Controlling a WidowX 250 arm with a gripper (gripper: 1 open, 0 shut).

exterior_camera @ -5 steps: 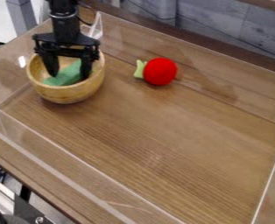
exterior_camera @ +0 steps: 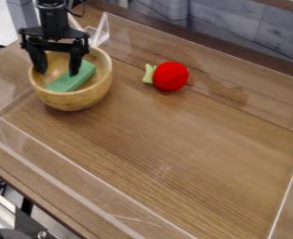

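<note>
My black gripper [exterior_camera: 54, 49] is at the upper left, open, with its fingers reaching down into the left part of a wooden bowl [exterior_camera: 91, 95]. A green object [exterior_camera: 72, 80] lies inside the bowl, to the right of and below the fingers. Whether the fingertips touch it or the bowl I cannot tell.
A red ball-like object [exterior_camera: 172, 77] with a pale green piece beside it sits on the wooden table [exterior_camera: 187, 159] right of the bowl. The centre and right of the table are clear. The table's edge runs along the left and back.
My gripper has moved left, from over the middle of the bowl to its left side, and more of the green object shows.
</note>
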